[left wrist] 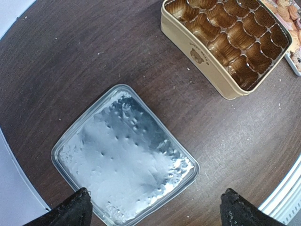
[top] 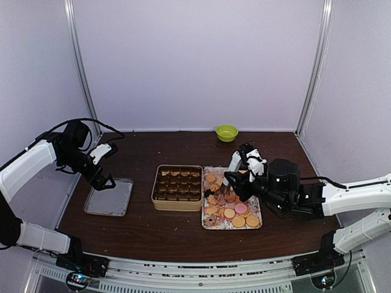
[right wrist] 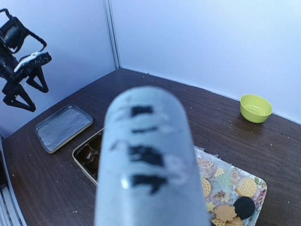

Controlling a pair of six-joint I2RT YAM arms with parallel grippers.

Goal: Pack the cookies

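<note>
Cookies (top: 229, 213) of several kinds lie on a patterned rectangular tray (top: 236, 227) right of centre. Left of it stands a beige tin (top: 177, 206), its brown insert (left wrist: 240, 35) divided into many compartments that look empty. Above the cookie tray, my right gripper (top: 236, 178) is shut on a pale grey cylindrical tool (right wrist: 148, 155) with dark markings. The tool fills the middle of the right wrist view; its tip and the gripper's fingers are hidden there. Over on the left, my left gripper (top: 107, 183) hangs open with nothing between its fingers.
Below the left gripper lies a shallow clear-edged metallic tray or lid (left wrist: 124, 160), empty. A small green bowl (top: 226, 133) stands at the back, also empty. Bare dark table (top: 140, 238) runs along the front.
</note>
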